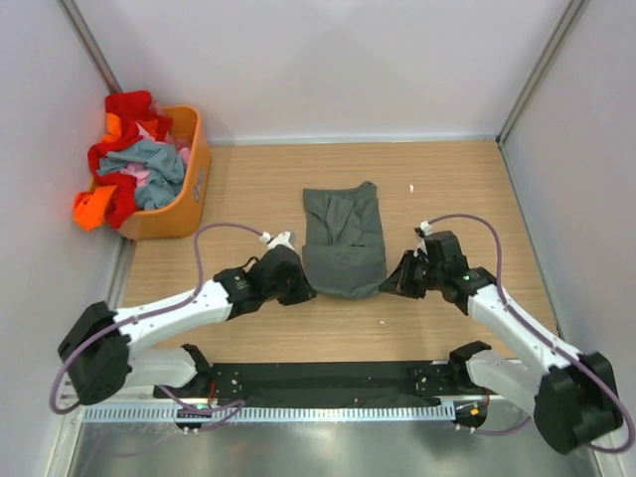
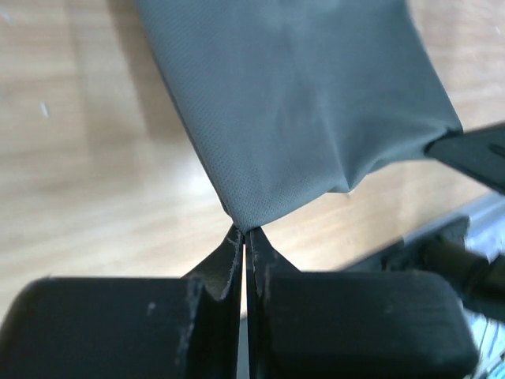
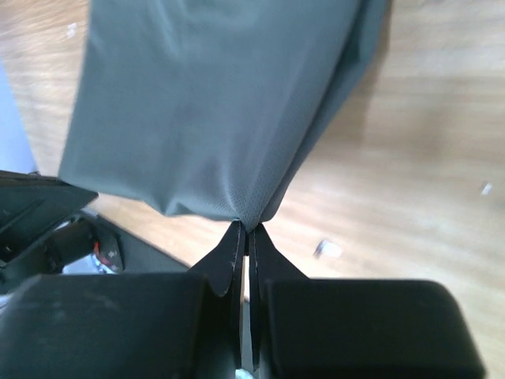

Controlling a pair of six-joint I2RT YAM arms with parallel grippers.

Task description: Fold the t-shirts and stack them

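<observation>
A dark grey-green t-shirt [image 1: 343, 229], folded to a narrow strip, lies mid-table, its near part doubled over and lifted off the wood. In the left wrist view, one near corner of the shirt [image 2: 276, 110] is pinched at the tips of my left gripper. My right gripper is shut on the other near corner of the shirt [image 3: 213, 103]. From above, the left gripper [image 1: 306, 294] and right gripper [image 1: 386, 286] sit at either end of the sagging near edge. The far end of the shirt rests on the table.
An orange basket [image 1: 189, 204] heaped with red, orange, pink and grey clothes stands at the back left. Bare wooden table [image 1: 447, 179] lies to the right of the shirt and in front of it. White walls [image 1: 328, 60] close off the back and sides.
</observation>
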